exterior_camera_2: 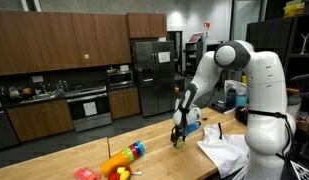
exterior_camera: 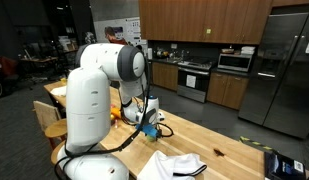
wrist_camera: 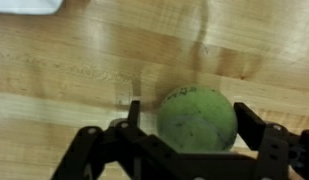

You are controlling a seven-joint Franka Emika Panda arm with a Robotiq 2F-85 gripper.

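Observation:
A round green object [wrist_camera: 197, 118] with a paler, mottled top sits between the black fingers of my gripper in the wrist view. The fingers stand apart on either side of it: a narrow gap shows at the left one, while the right one is close against its edge. In exterior view 2 the gripper [exterior_camera_2: 181, 134] points down low over the wooden table, with the green object [exterior_camera_2: 179, 144] beneath it. Exterior view 1 shows the gripper [exterior_camera: 151, 130] low at the table too, but the object is hard to make out there.
A white cloth [exterior_camera: 180, 167] lies on the table near the arm. Colourful items, including an orange and blue cylinder [exterior_camera_2: 122, 157], are at the other side. Bare table [exterior_camera: 219, 148] stretches beyond the gripper. Small packages [exterior_camera: 284, 167] lie at the far right edge.

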